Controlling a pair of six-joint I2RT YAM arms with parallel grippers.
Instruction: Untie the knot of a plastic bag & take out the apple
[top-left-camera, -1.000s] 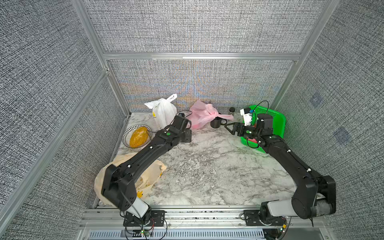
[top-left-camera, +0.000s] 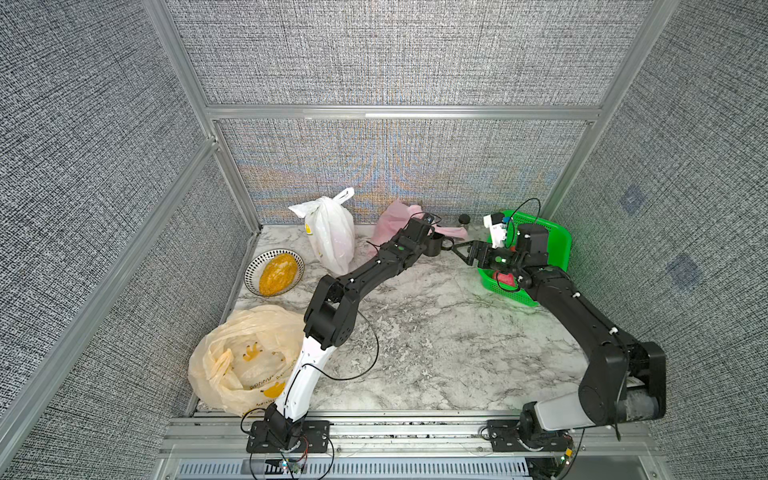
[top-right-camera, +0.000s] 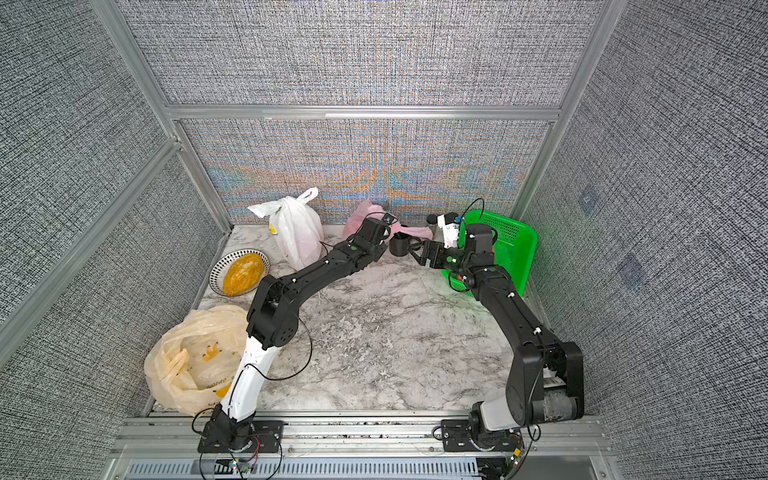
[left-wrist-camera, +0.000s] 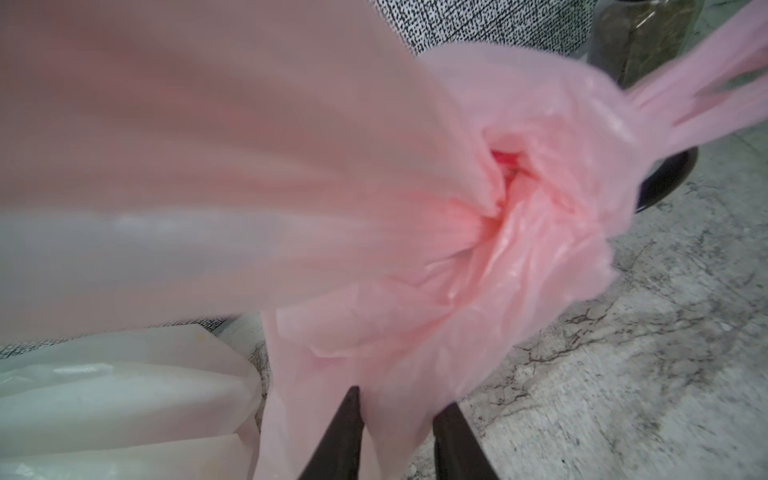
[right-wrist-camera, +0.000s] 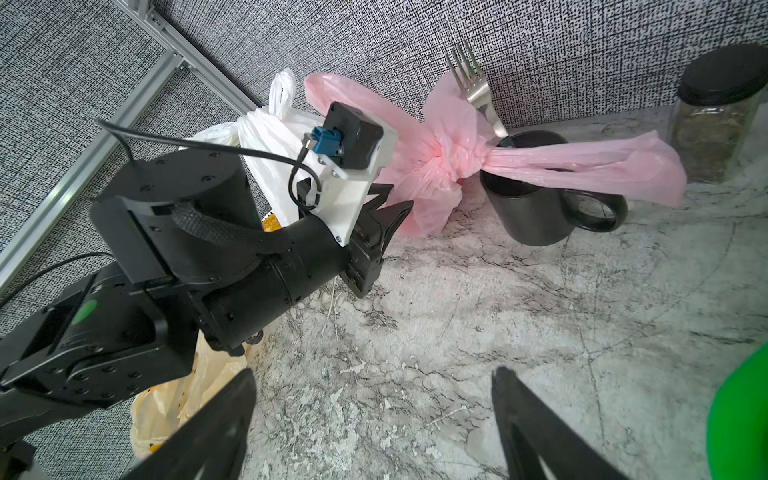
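A pink plastic bag (right-wrist-camera: 420, 180) with a twisted knot (right-wrist-camera: 461, 153) stands at the back wall, one tail stretched right across a black mug. The left wrist view shows the bag (left-wrist-camera: 520, 264) close up, its knot bunched tight. My left gripper is in front of the bag, fingers apart; pink plastic shows between or just behind them, and I cannot tell whether they touch it. My right gripper stands open and empty to the right of the bag, beside the green basket. No apple is visible.
The black mug (right-wrist-camera: 532, 212) holds a fork (right-wrist-camera: 478, 96); a jar (right-wrist-camera: 716, 116) stands right of it. A white bag (top-left-camera: 329, 232), a patterned bowl (top-left-camera: 253, 280) and a cream bag (top-left-camera: 208, 352) line the left. A green basket (top-left-camera: 560, 248) is right. The centre front is clear.
My left arm has swung right and away from the front edge, from beside the white bag to the pink bag, which it now partly covers. The right arm has barely shifted.
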